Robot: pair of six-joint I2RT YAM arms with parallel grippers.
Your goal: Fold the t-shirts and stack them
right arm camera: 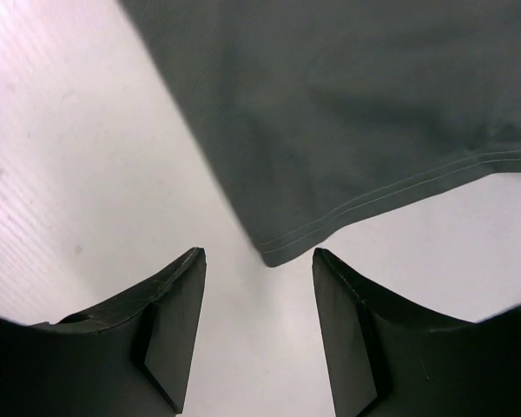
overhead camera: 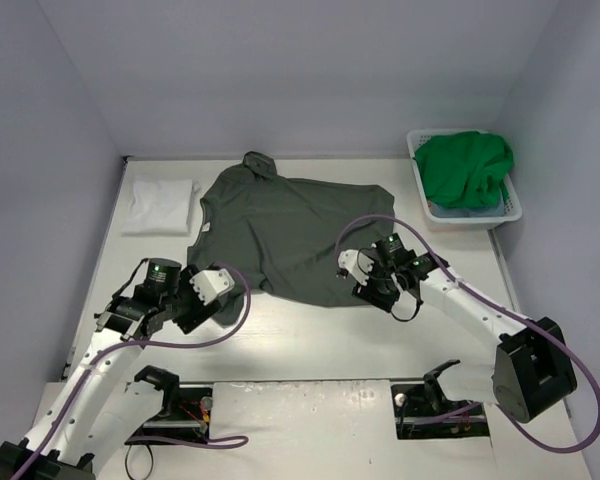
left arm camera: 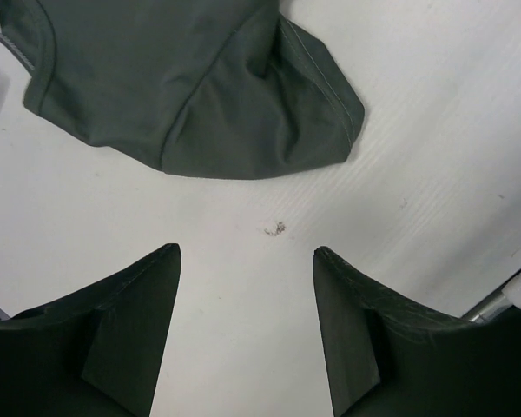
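A dark grey-green t-shirt (overhead camera: 295, 230) lies spread flat across the middle of the table, its lower left part reaching out into a rumpled flap. My left gripper (overhead camera: 202, 310) hangs by that flap; in the left wrist view a corner of the cloth (left arm camera: 243, 130) lies beyond its open fingers, with bare table between them. My right gripper (overhead camera: 375, 295) is over the near right corner of the shirt; in the right wrist view that corner (right arm camera: 273, 234) sits just beyond the open fingertips. Neither gripper holds anything.
A white folded cloth (overhead camera: 158, 205) lies at the back left. A white basket (overhead camera: 460, 221) with green fabric (overhead camera: 463, 165) stands at the back right, close to the shirt. Grey walls enclose the back and sides. Bare table runs along the front.
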